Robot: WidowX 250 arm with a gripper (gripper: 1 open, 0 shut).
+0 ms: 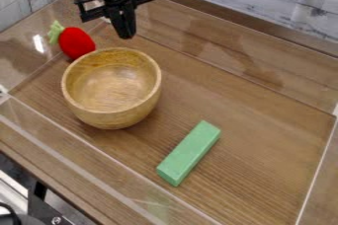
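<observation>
My gripper (126, 30) hangs over the back of the table at the top, shut, with nothing visible between its fingers. A red strawberry-like object (77, 43) with a green top lies left of and below it. A large wooden bowl (113, 91) sits in front, empty. A green block (188, 153) lies at the lower right.
The wooden table (258, 81) is clear to the right of the bowl and around the green block. A pale wall edge runs along the upper left. A small light item behind my gripper is too hidden to tell.
</observation>
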